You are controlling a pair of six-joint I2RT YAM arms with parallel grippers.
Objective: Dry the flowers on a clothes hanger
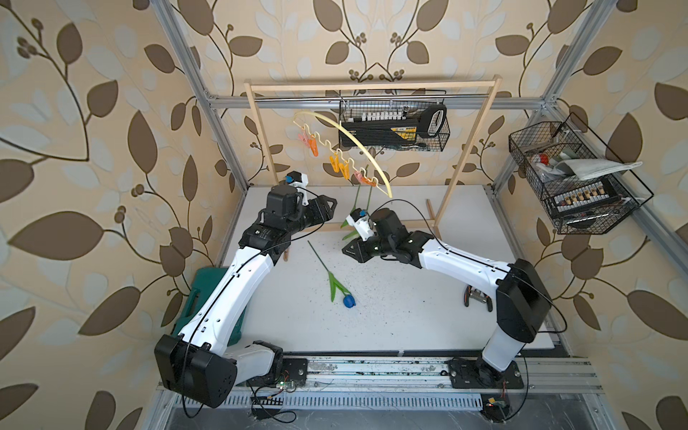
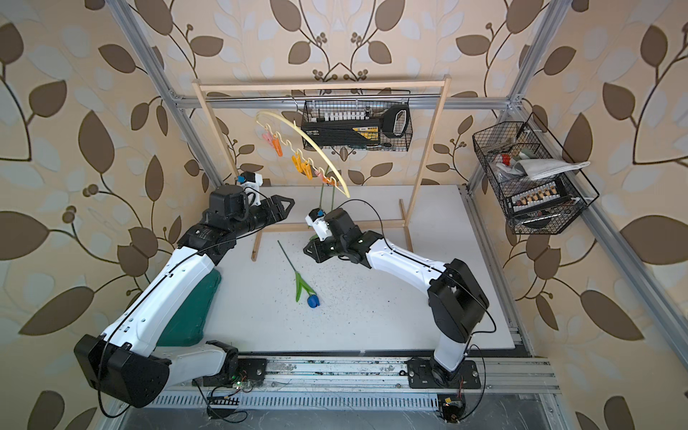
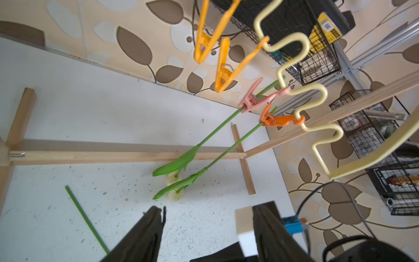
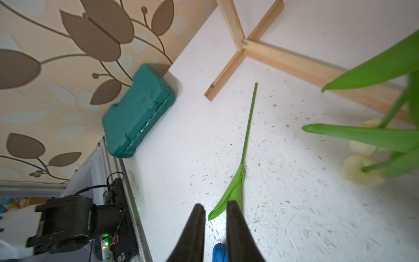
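Note:
A blue tulip with a green stem (image 1: 349, 301) appears to lie on the white tabletop, apart from both grippers. Above the table hangs a pale yellow hanger (image 1: 360, 147) with several clips; two white flowers (image 3: 175, 195) hang head down from its pink clip (image 3: 251, 101) and orange clip (image 3: 272, 118). Two yellow-orange clips (image 3: 229, 72) beside them are empty. My left gripper is open below and left of the hanger, nothing between its fingers. My right gripper is partly open and empty, above the tabletop near the hanging flowers.
A wooden rack (image 1: 372, 86) frames the hanger, its lower bar (image 3: 109, 157) crossing the table. At the left edge stands a green case (image 4: 135, 113); pliers (image 1: 478, 296) lie at the right. Wire baskets (image 1: 394, 122) hang behind. The front tabletop is mostly clear.

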